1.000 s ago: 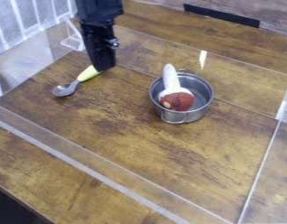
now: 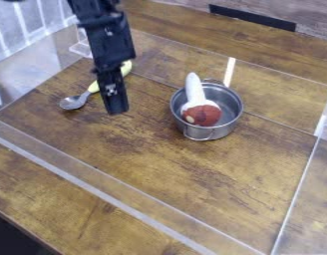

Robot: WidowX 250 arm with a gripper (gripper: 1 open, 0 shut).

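My dark gripper [image 2: 108, 100] hangs over the left half of the wooden table, its fingers pointing down, apparently partly apart with nothing visible between them. Left of it lies a spoon with a silver head [image 2: 73, 102] and a yellow-green handle, partly hidden behind the gripper. To the right stands a metal pot [image 2: 223, 125] holding a white item [image 2: 194, 91] and a red item [image 2: 201, 116].
Clear plastic walls surround the wooden table [image 2: 153, 189] at left, front and right. The front and right of the table are bare. A small white strip [image 2: 229, 71] stands behind the pot.
My gripper has come down and toward the front of the table, now lower in view beside the spoon. The pot and spoon appear unmoved.
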